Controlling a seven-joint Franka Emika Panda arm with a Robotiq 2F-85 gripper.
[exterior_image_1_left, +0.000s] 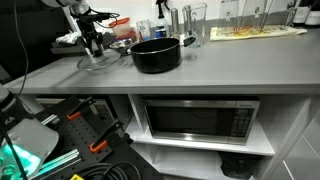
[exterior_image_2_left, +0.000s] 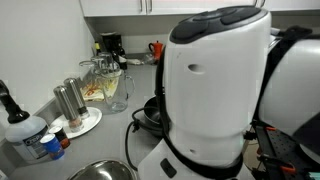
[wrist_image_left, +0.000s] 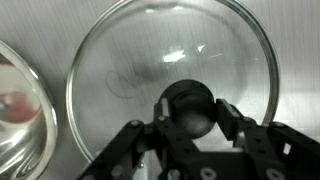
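A round clear glass lid (wrist_image_left: 120, 65) with a dark knob (wrist_image_left: 189, 103) fills most of the wrist view. My gripper is shut on that knob, one finger on either side. In exterior view 1 the lid (exterior_image_1_left: 98, 63) looks nearly flat, at or just above the left part of the counter, with the gripper (exterior_image_1_left: 96, 51) over it. Whether it touches the counter I cannot tell. To its right stands a black pot (exterior_image_1_left: 157, 55), open at the top. In exterior view 2 the arm hides the lid and gripper.
A shiny metal bowl (wrist_image_left: 38, 120) sits close beside the lid, with something reddish in it. Glass pitchers (exterior_image_1_left: 197, 20) and a yellow patterned cloth with glasses standing on it line the back. The counter (exterior_image_1_left: 250, 65) right of the pot is bare.
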